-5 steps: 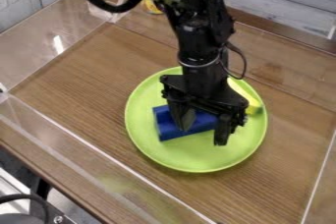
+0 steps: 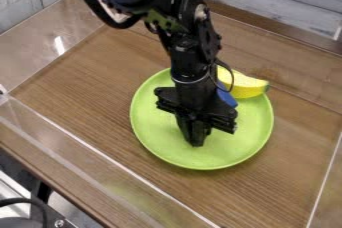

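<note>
My black gripper [image 2: 195, 122] is low over the green plate [image 2: 201, 154], its fingertips near the plate's middle and shut, with nothing visible between them. Behind the gripper's right side a blue object [image 2: 230, 99] shows in part on the plate. A yellow object [image 2: 250, 86] lies at the plate's upper right, partly behind the arm.
The wooden table [image 2: 74, 97] has free room left and right of the plate. A pale plank wall runs along the back. Dark items and a cable sit off the table at the lower left.
The gripper has drawn its fingers together and swung round over the plate. The blue object is now mostly hidden behind it, and more of the yellow object shows.
</note>
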